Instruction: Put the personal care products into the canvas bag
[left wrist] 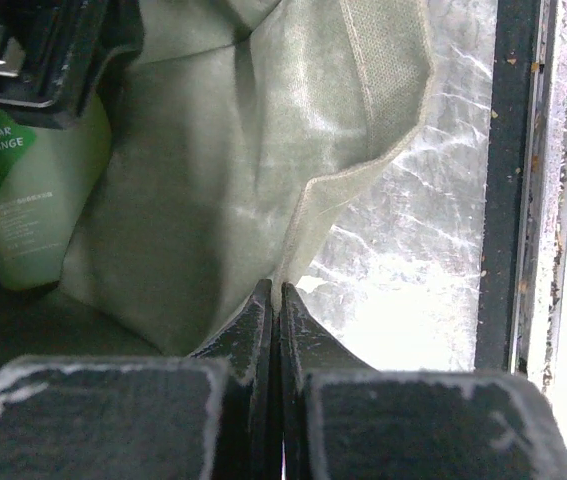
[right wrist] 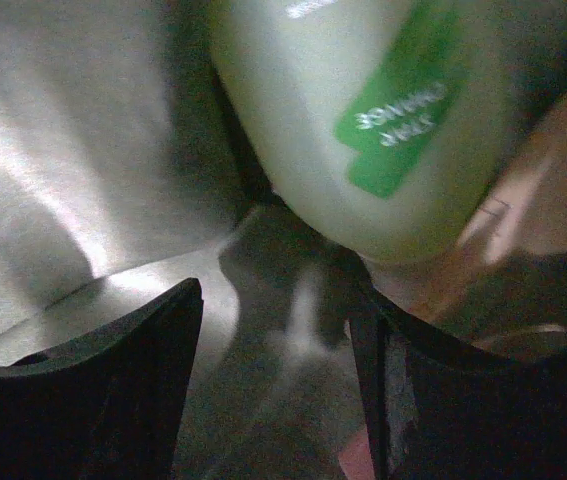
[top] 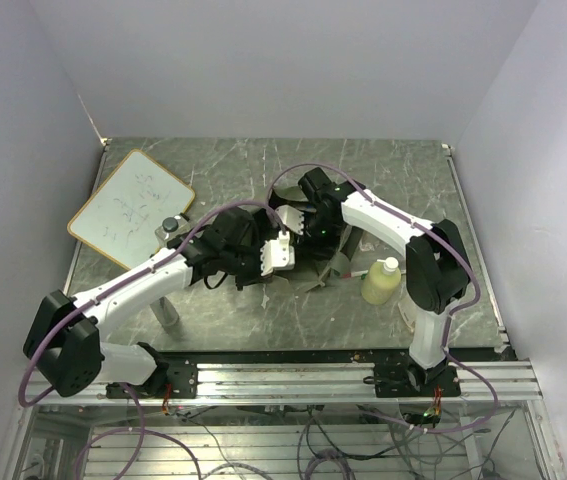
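My left gripper is shut on the rim of the olive canvas bag (left wrist: 193, 180), holding it at its front left. Behind the fabric in the left wrist view lies a pale green bottle (left wrist: 33, 200) under a black part of an arm. My right gripper is down inside the bag, open, its fingertips just below the pale green bottle (right wrist: 383, 130) with a green label; nothing shows between them. From above, both arms cover most of the bag (top: 333, 270).
A yellowish pump bottle (top: 380, 285) stands right of the bag. Grey bottles (top: 166, 310) stand at the left, by a whiteboard (top: 131, 208). The back right of the table is clear.
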